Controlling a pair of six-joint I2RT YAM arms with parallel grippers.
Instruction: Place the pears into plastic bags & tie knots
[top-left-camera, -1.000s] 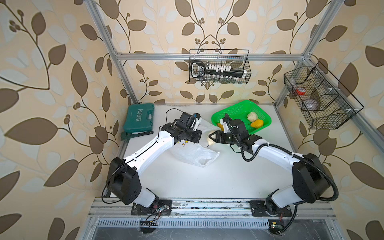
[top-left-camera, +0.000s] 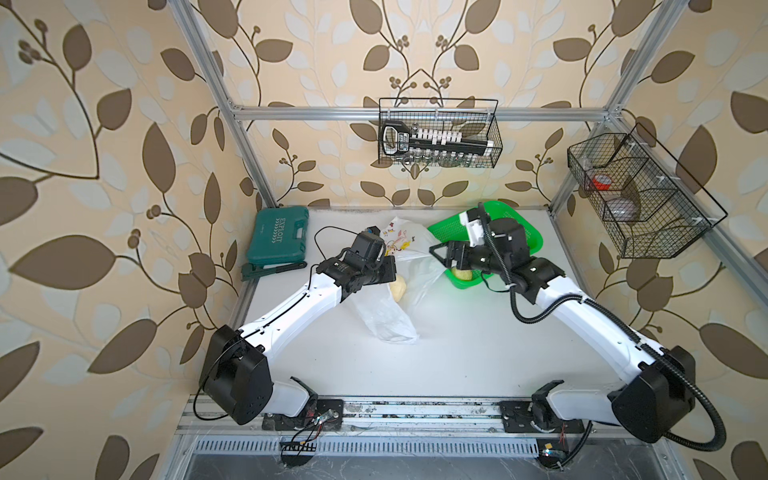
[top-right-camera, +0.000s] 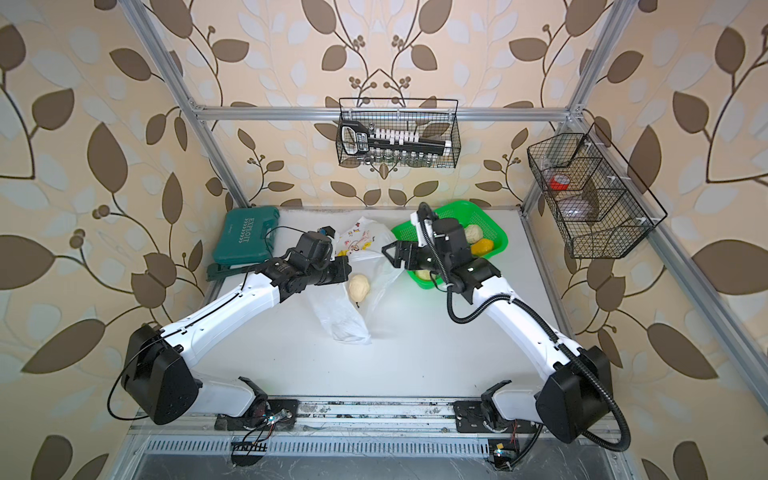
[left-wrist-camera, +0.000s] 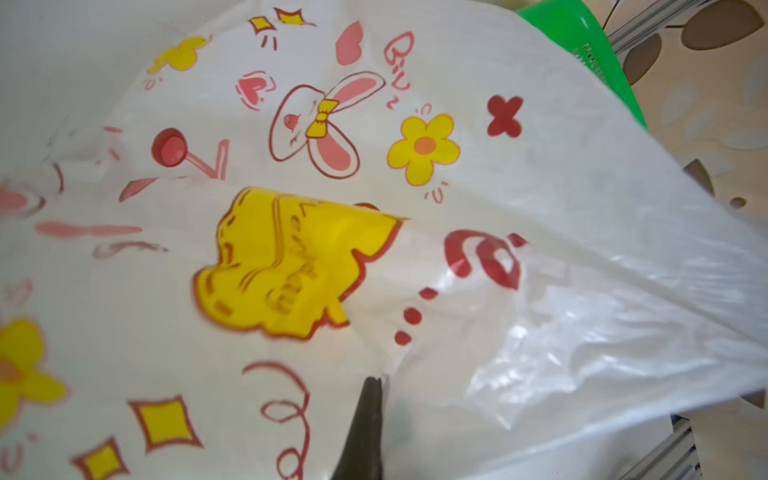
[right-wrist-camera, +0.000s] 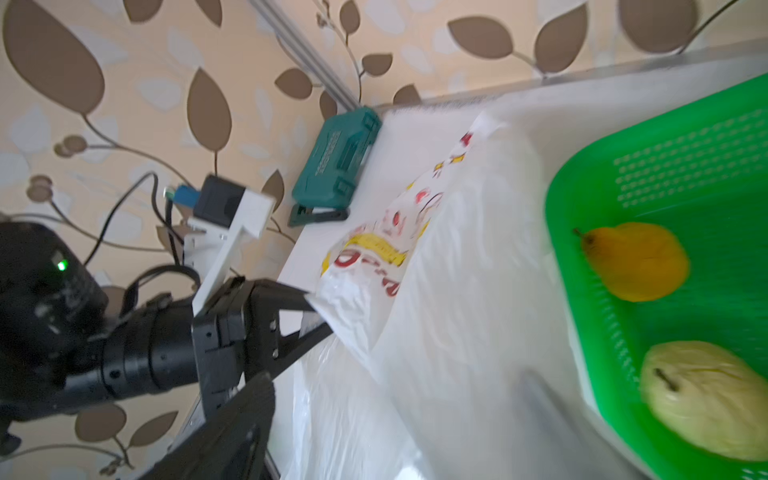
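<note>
A white printed plastic bag stands in mid-table, a pale pear inside. My left gripper is shut on the bag's edge, which fills the left wrist view. My right gripper is part open beside the bag's upper right, by the green basket's near end; whether film lies between its fingers is unclear. In the right wrist view a yellow pear and a pale pear lie in the green basket.
A teal case lies at the back left. Wire baskets hang on the back and right walls. The front of the table is clear.
My left gripper has moved slightly left and toward the front, and the bag now hangs more open with the pear showing. My right gripper has risen and shifted right.
</note>
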